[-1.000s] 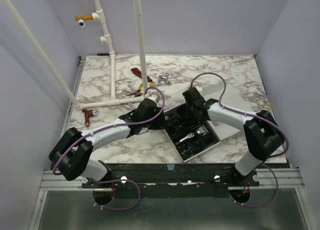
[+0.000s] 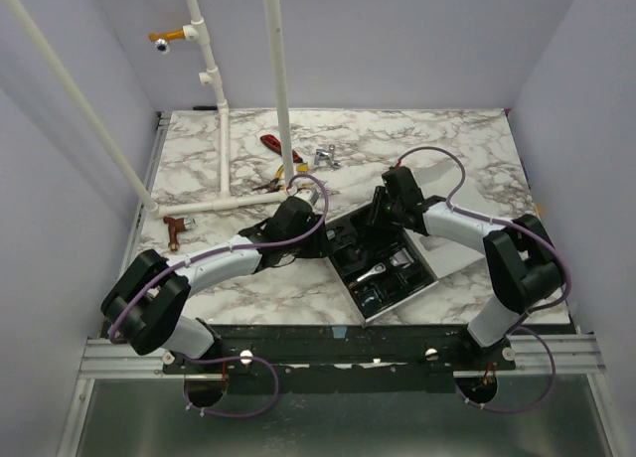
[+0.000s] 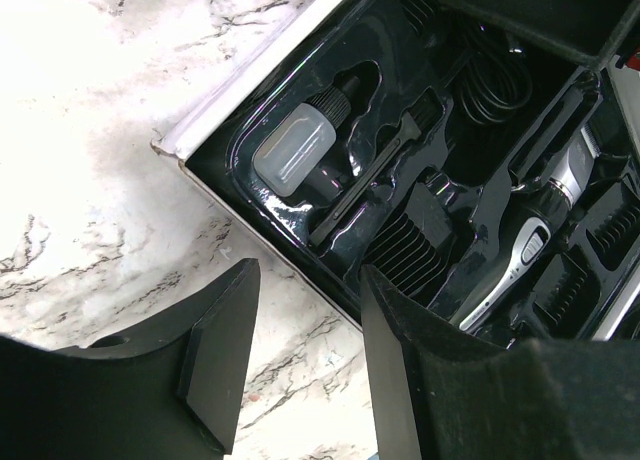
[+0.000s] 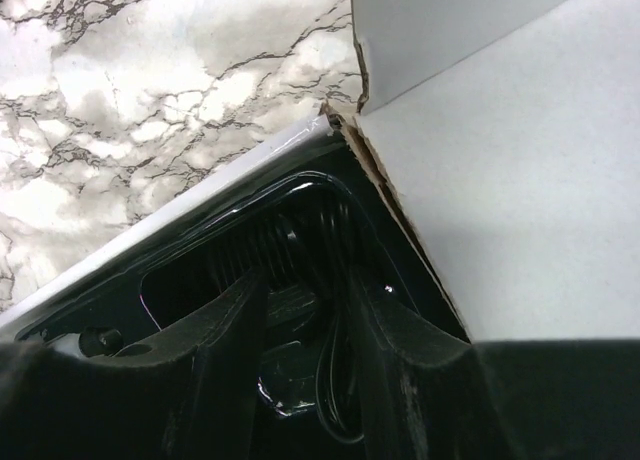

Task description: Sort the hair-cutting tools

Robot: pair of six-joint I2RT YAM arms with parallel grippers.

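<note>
The black hair-cutting kit box (image 2: pixel 397 300) lies open on the marble table. In the left wrist view it holds an oil bottle (image 3: pixel 294 150), a brush (image 3: pixel 370 170), guide combs (image 3: pixel 410 245), a silver-black clipper (image 3: pixel 530 240) and a coiled cord (image 3: pixel 490 90). My left gripper is open at the box's left edge, nothing between its fingers. My right gripper is open, low over the back corner of the box, above a comb and dark cord in shadow. Its fingers hide part of that compartment.
A white lid flap (image 4: pixel 500 180) rises beside the box. PVC pipes (image 2: pixel 225 154), pliers (image 2: pixel 274 144), a metal fitting (image 2: pixel 326 157) and a brass fitting (image 2: pixel 173 232) lie behind and left. The front left of the table is clear.
My right gripper has moved right and slightly back over the box, toward its back corner. The left arm has barely moved.
</note>
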